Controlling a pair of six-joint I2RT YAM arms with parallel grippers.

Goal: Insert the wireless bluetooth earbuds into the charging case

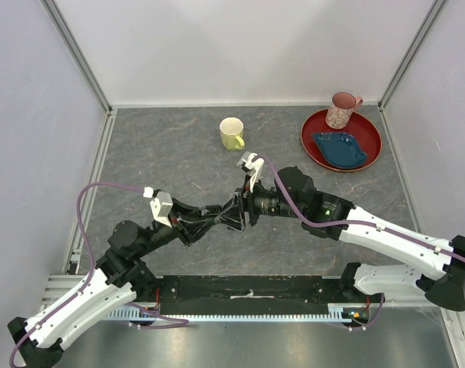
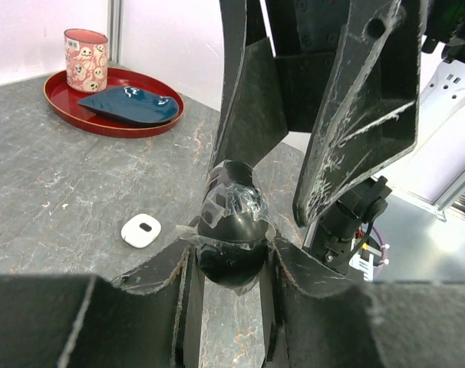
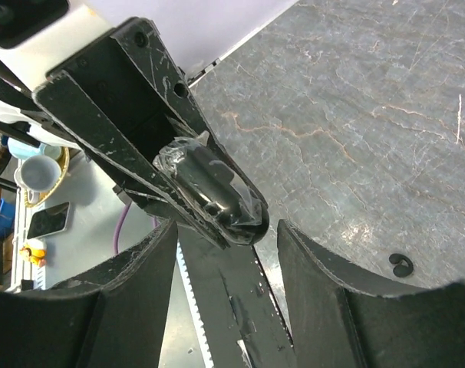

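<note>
My left gripper point(image 1: 209, 216) is shut on a glossy black earbud case point(image 2: 232, 253) wrapped in clear film, held upright in the left wrist view. My right gripper point(image 1: 242, 205) surrounds the case's other end, its fingers point(image 3: 133, 299) apart and not visibly touching it. A small white case point(image 2: 140, 230) lies on the table in the left wrist view. A small black earbud point(image 3: 401, 264) lies on the table in the right wrist view.
A red tray point(image 1: 313, 153) with a blue dish point(image 1: 340, 149) and a pink mug point(image 1: 340, 115) is at back right. A yellow mug point(image 1: 231, 132) stands at back centre. The middle table is mostly clear.
</note>
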